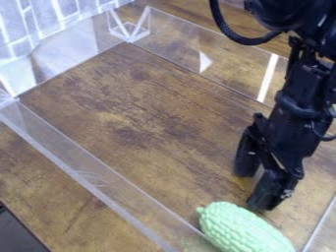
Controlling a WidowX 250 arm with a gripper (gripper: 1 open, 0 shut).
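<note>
My black gripper (pixel 257 179) is low on the right side of the wooden floor inside a clear-walled enclosure, its fingers near the surface. A small yellowish patch shows behind the fingers; whether they hold anything is hard to tell. A pale green corn-shaped object (pixel 241 228) lies below and left of the gripper, at the front of the enclosure, apart from it.
Clear walls (pixel 92 182) border the wooden floor (pixel 144 118) on the sides and back. The middle and back of the floor are bare. A white tiled or gridded surface (pixel 39 25) lies beyond the back left.
</note>
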